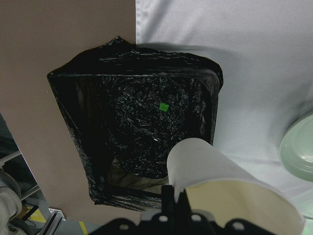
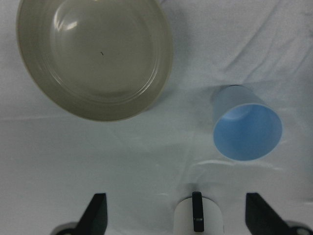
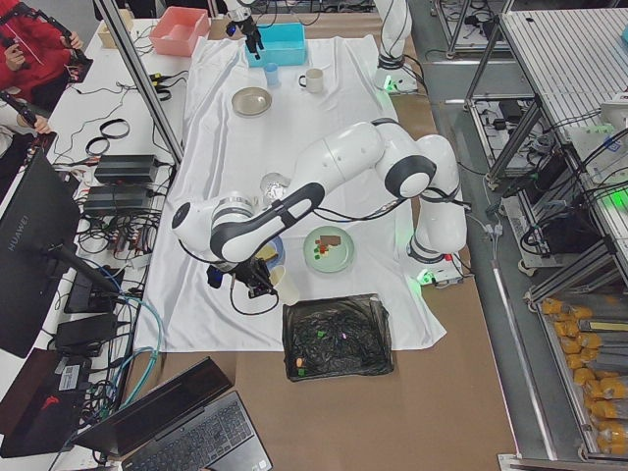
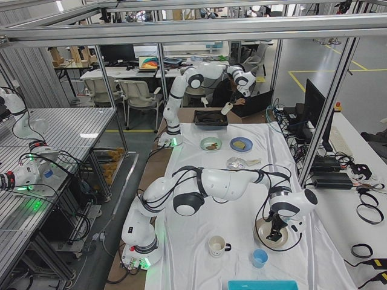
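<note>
My left gripper (image 3: 257, 287) holds a white cup (image 1: 230, 196) with a pale inside, tilted over the near side of the table beside a black bag-lined bin (image 3: 338, 334), which has a green bit (image 1: 164, 106) inside. My right gripper stands open over the cloth at the far end, between a grey-beige plate (image 2: 93, 58) and a blue cup (image 2: 244, 132), with nothing between its fingers.
A green plate (image 3: 328, 260) with small food pieces, a blue plate (image 4: 240, 140) with a yellow item, a beige mug (image 4: 217, 244) and a cyan bin (image 4: 262, 285) sit on the white cloth. A laptop (image 3: 191, 427) is at the near edge.
</note>
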